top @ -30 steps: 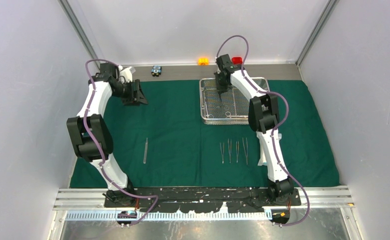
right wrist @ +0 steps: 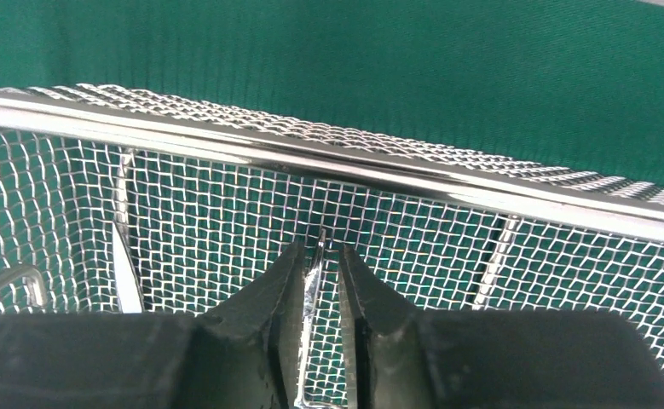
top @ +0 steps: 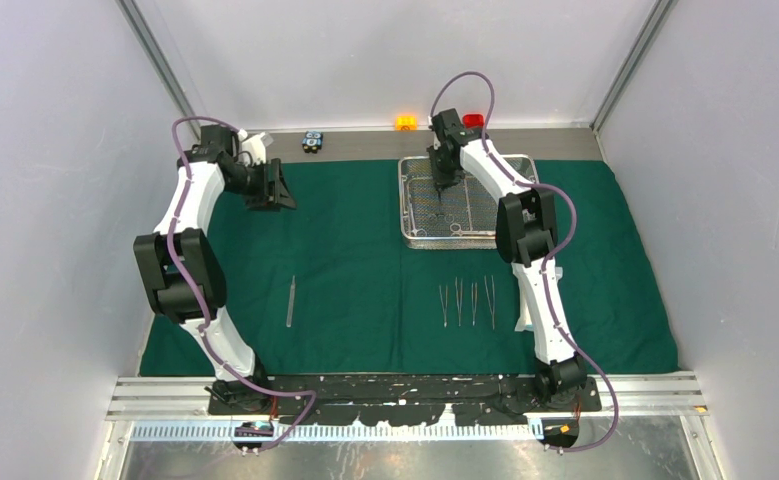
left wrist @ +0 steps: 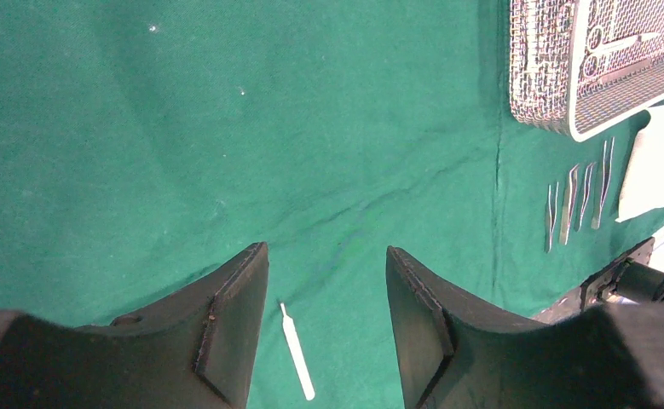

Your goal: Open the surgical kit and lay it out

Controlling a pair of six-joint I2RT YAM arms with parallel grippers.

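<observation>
A wire-mesh instrument tray (top: 414, 243) holds scissors and other metal instruments. My right gripper is down inside it by the far wall, fingertips slightly apart around a slim metal instrument (right wrist: 308, 298); whether they grip it cannot be told. A blade (right wrist: 126, 268) lies to its left. My left gripper hangs open and empty over the left cloth, where a single slim instrument (left wrist: 298, 356) lies. Several tweezer-like instruments (top: 459, 300) lie in a row below the tray.
A white folded item (left wrist: 652, 158) lies right of the row, partly under the right arm. Small yellow (top: 406, 122), red (top: 473, 120) and dark blue (top: 313, 141) objects stand along the back. The left and middle cloth (top: 345, 240) is largely clear.
</observation>
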